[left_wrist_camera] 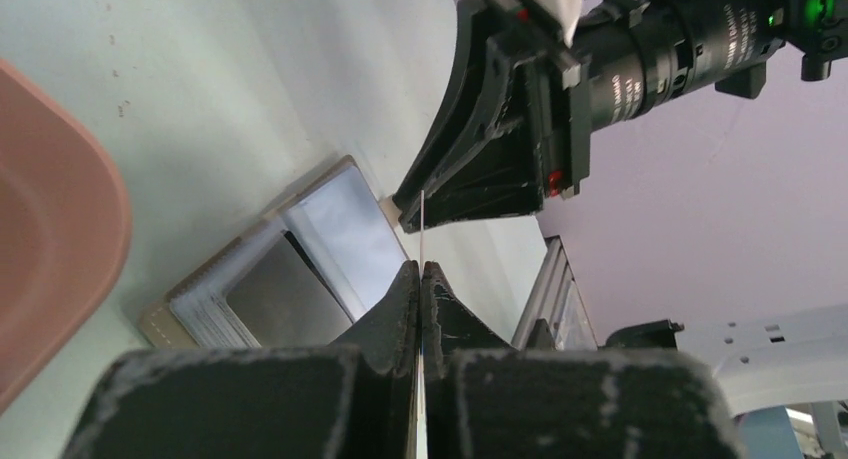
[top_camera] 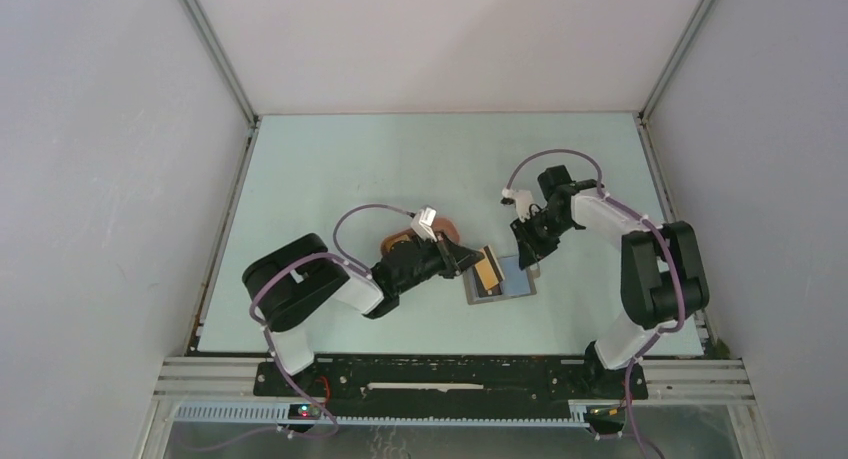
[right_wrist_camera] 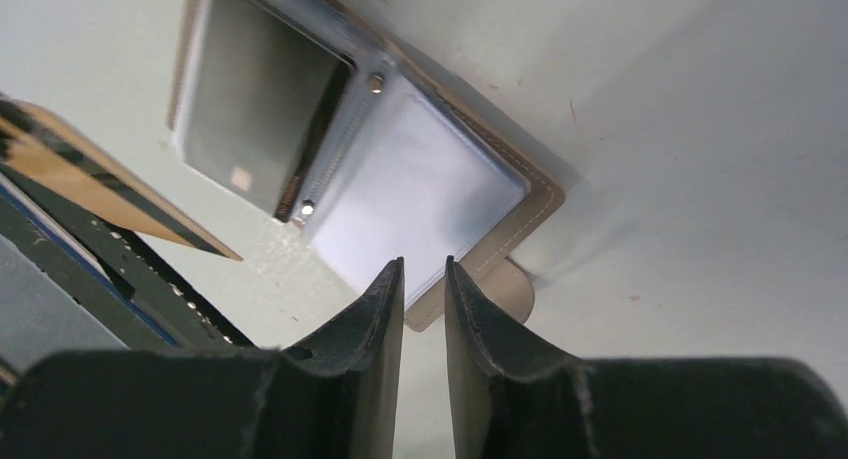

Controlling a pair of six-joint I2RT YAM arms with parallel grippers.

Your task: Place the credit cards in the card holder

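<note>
My left gripper (top_camera: 460, 262) is shut on a thin orange card (top_camera: 487, 269), seen edge-on in the left wrist view. The card is over the open card holder (top_camera: 515, 277), which has a grey panel (right_wrist_camera: 265, 99) and a white-blue panel (right_wrist_camera: 410, 179). My right gripper hangs above the holder's white panel and tab, at its right side, with a small gap between the fingertips and nothing seen in it.
A pink bowl (left_wrist_camera: 55, 219) sits behind my left gripper, partly hidden by the arm. The back and right of the table are clear. The table's front edge runs below the holder.
</note>
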